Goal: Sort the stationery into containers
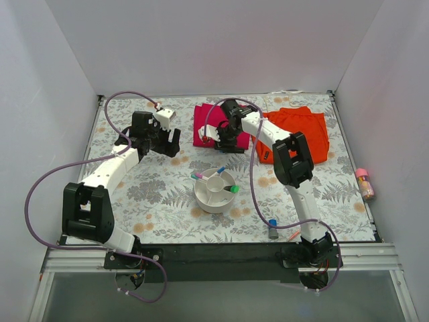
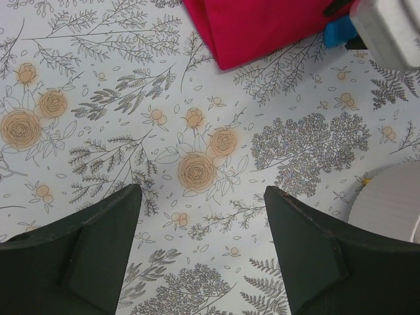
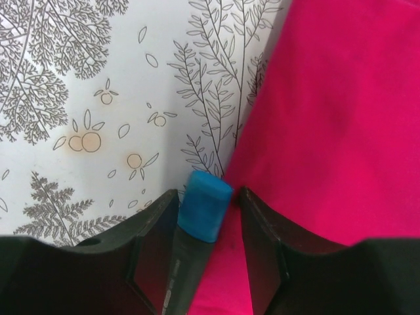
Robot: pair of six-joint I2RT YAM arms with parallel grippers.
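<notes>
A dark marker with a blue end lies along the edge of the crimson cloth. My right gripper is partly open around that blue end, one finger on each side. A thin gap seems to show on the right, and whether the fingers grip it cannot be told. My left gripper stands open above bare patterned tabletop, nothing between its fingers. The white round container sits mid-table with several pens in it, among them a green-capped one and a blue one.
An orange-red cloth covers the back right. Near the front edge lies another blue-capped marker, with an orange item beside it. A pink and yellow bottle is beyond the right edge. Patterned tabletop is clear at left.
</notes>
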